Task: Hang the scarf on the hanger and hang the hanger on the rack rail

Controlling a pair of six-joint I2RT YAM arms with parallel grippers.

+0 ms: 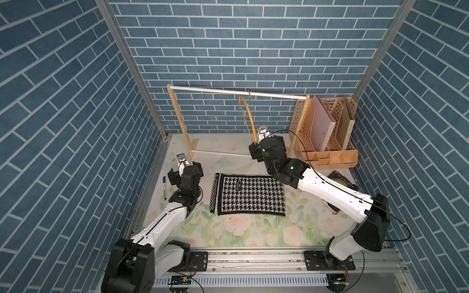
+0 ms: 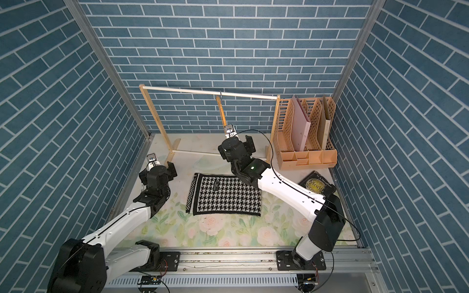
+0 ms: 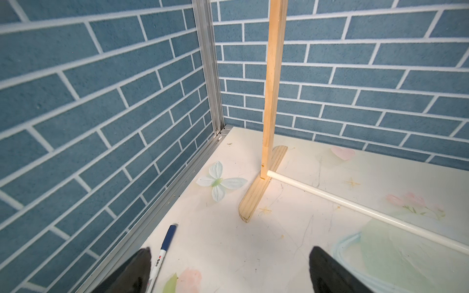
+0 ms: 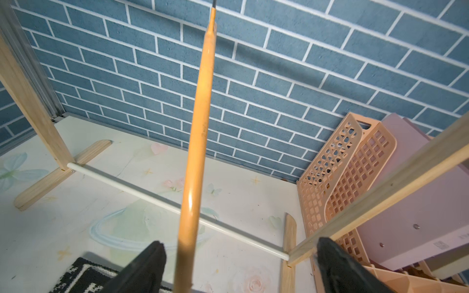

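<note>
The black-and-white houndstooth scarf (image 1: 251,195) lies folded flat on the table, partly under my right arm. An orange wooden hanger (image 4: 197,131) dangles from the rack's white top rail (image 1: 210,90), seen nearly edge-on. My right gripper stands open in front of it; the hanger's lower end comes down between the fingers, nearer the left finger (image 4: 151,266). Whether they touch cannot be told. Off to the scarf's left, my left gripper is open above bare table, with nothing between its fingers.
The rack's left post (image 3: 272,88) rises beyond my left gripper, joined to a low white bar (image 3: 371,210). A marker (image 3: 161,256) lies by the left wall. At right stand a peach file organizer (image 2: 307,158) and a black book (image 2: 316,184).
</note>
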